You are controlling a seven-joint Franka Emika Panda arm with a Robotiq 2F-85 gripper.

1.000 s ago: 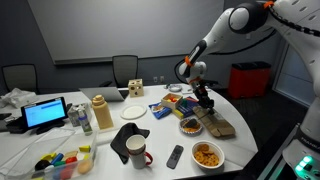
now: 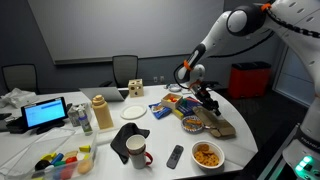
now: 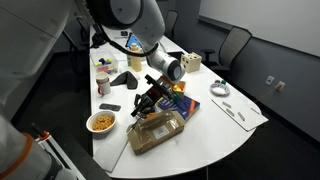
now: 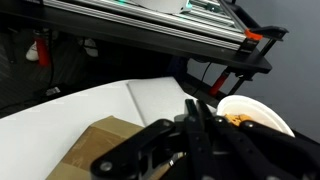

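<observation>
My gripper [image 3: 139, 109] is at the far-left edge of an open cardboard box [image 3: 160, 134] in exterior view 2. In exterior view 1 its dark fingers [image 2: 211, 103] are by the upper side of the box [image 2: 221, 129]. The wrist view has the dark gripper over the table, with a corner of the cardboard [image 4: 96, 147] at lower left. Its fingers look close together there, but dark parts merge, and whether anything is between them is hidden.
A white bowl of orange snacks [image 2: 207, 157] is near the table's front edge. A pie-like dish [image 2: 192, 125] sits left of the box, with a dark remote [image 2: 175, 156] and white mug [image 2: 137, 152] farther left. White table is clear right of the box in exterior view 2.
In exterior view 1 my gripper has moved slightly right and toward the front, and the arm above it has shifted. The bowl, mug and remote have stayed put.
</observation>
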